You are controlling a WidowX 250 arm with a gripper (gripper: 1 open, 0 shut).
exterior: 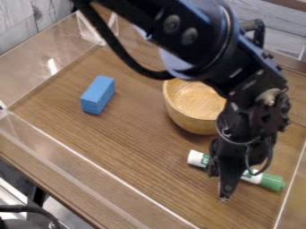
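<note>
My gripper (226,190) is low over the tabletop at the right, in front of a white-and-green cylinder (267,180) that lies on its side and is partly hidden behind it. The fingers look closed, and I see nothing clearly held between them; whether they touch the cylinder I cannot tell.
A wooden bowl (187,105) stands behind the gripper, partly covered by the arm. A blue block (98,94) lies at the left. The wooden table (107,161) is clear at the front left, with transparent walls along its edges.
</note>
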